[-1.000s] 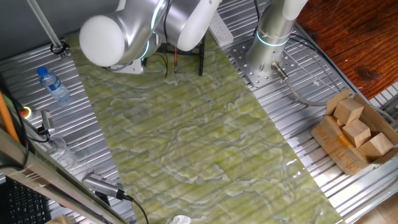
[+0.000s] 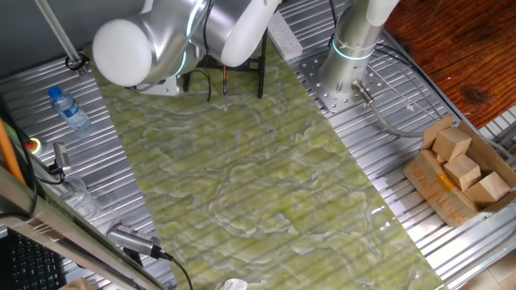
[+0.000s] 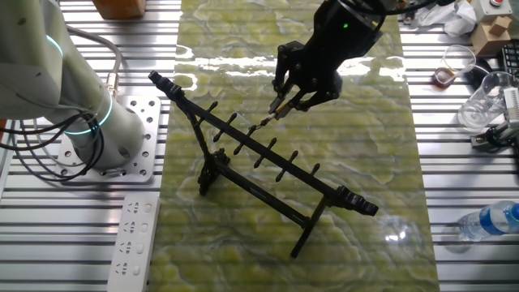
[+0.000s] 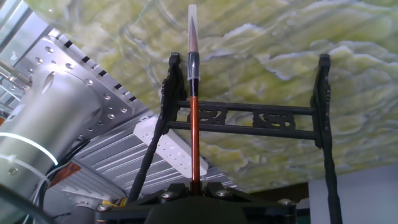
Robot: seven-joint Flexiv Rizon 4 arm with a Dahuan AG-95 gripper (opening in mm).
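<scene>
A writing brush with a reddish-brown handle (image 4: 195,137) and a clear cap over its bristles is held in my gripper, whose fingers are closed around the handle. In exterior view 1 the brush (image 2: 226,80) hangs tip down below the arm. The black brush rack (image 3: 268,152) stands on the green mat, with several small pegs along its top bar. My gripper (image 3: 280,109) is beside the middle of that bar, on the side away from the power strip. A thin dark end reaches toward a peg; whether it touches cannot be told.
A white power strip (image 3: 133,243) and the robot's base plate (image 3: 146,134) lie beside the mat. A cardboard box (image 2: 442,189) with wooden blocks stands at right, a water bottle (image 2: 69,109) at left. Most of the green mat (image 2: 250,193) is clear.
In exterior view 1 the arm and the hanging brush have shifted slightly to the left. The rack has stayed in place.
</scene>
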